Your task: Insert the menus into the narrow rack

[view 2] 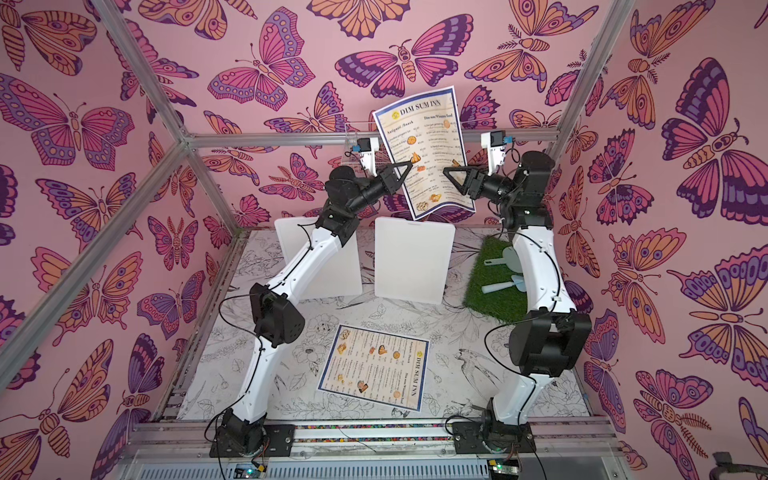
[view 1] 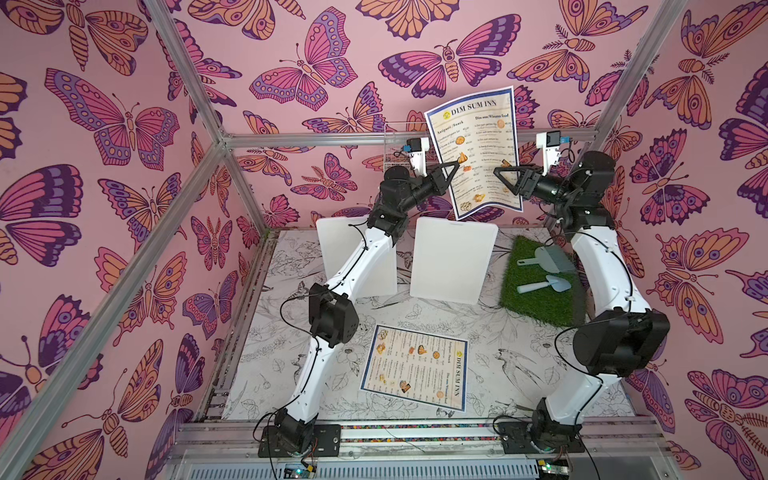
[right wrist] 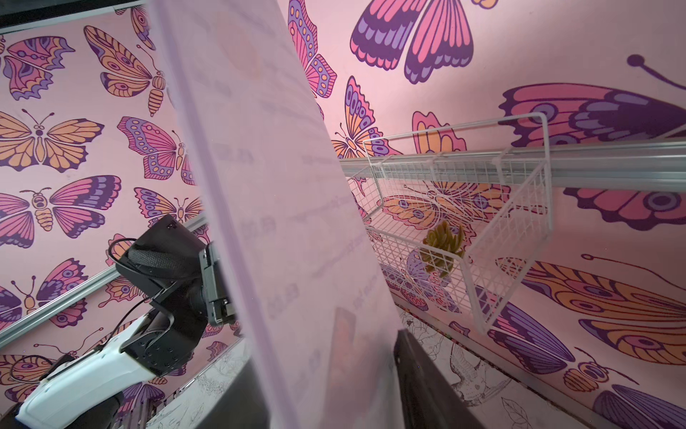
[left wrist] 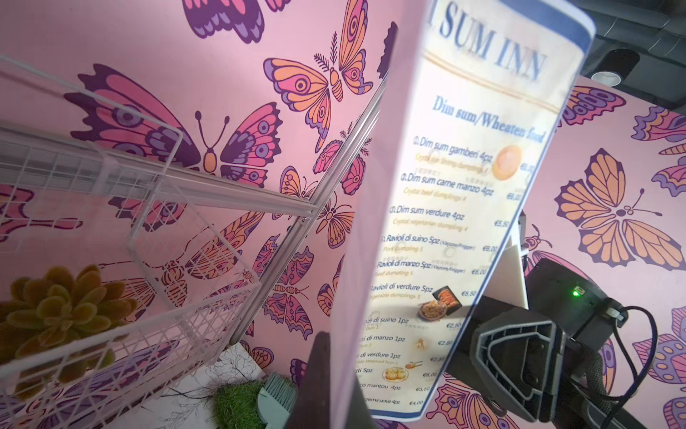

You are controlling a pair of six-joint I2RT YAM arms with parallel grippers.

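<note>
A paper DIM SUM INN menu [view 1: 472, 120] hangs bent in the air between my grippers, filling much of both wrist views. My left gripper [view 1: 453, 166] is shut on its left side. My right gripper [view 1: 505, 176] is at its right side; whether its fingers are apart or closed is hard to tell, partly hidden by paper. A second menu [view 1: 414, 368] lies flat on the table's front middle. A white wire rack [right wrist: 503, 214] with a succulent [left wrist: 57, 307] is on the back wall, mostly behind the held menu in the top views.
Two white boards [view 1: 452, 260] [view 1: 336, 244] stand upright on the table below the grippers. A green turf mat [view 1: 528, 308] with two pale tools is at the right. The front left of the table [view 1: 264, 376] is clear.
</note>
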